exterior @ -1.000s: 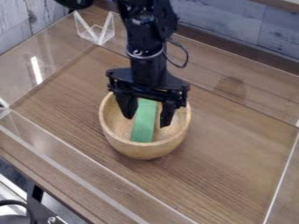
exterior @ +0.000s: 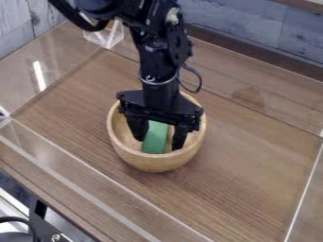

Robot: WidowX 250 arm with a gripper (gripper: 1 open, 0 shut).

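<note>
A round light wooden bowl (exterior: 163, 160) stands in the middle of the table, holding a green object (exterior: 154, 142). My black gripper (exterior: 154, 128) reaches down over the bowl from the top, open, with one finger at each side above the green object. The upper end of the green object is partly hidden by the gripper, and whether the fingertips touch it cannot be told.
The wooden table (exterior: 250, 189) is clear to the left and right of the bowl. A clear plastic item stands at the back left near a grey wall, and a dark cable lies at the lower left.
The gripper has come slightly lower over the bowl, and less of the green object shows. The bowl looks nearly unmoved.
</note>
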